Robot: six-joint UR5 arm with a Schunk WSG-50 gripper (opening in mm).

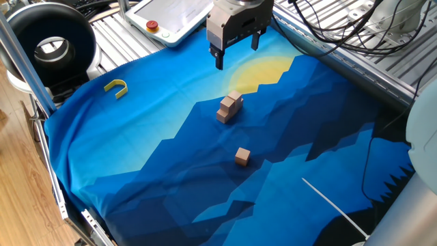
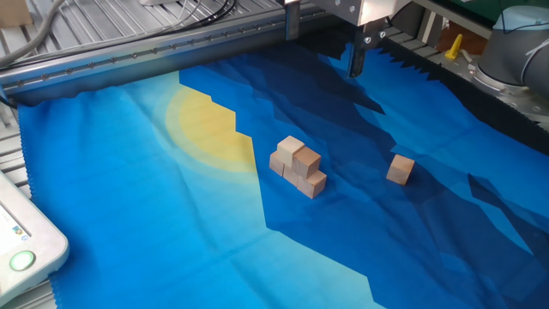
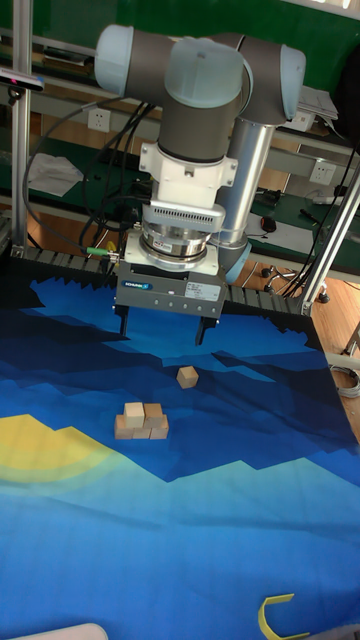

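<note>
Wooden cubes form a small two-layer stack [image 1: 230, 108] on the blue cloth. In exterior view 3 the stack [image 3: 142, 422] has two cubes side by side on a lower row. One loose wooden cube [image 1: 242, 156] lies apart from it, also seen as the single cube [image 2: 400, 169] in exterior view 2. My gripper [image 1: 237, 59] hangs above the cloth, clear of all the cubes. Its two fingers are spread wide, and in exterior view 3 the open gripper [image 3: 160, 338] has nothing between them.
A yellow U-shaped piece [image 1: 125, 88] rests near the cloth's edge. Beyond that edge sits a tablet-like panel [image 1: 179, 15] with a red button [image 1: 151, 26]. A thin white rod [image 1: 334, 206] shows at lower right in exterior view 1. Around the cubes the cloth [image 2: 154, 249] is free.
</note>
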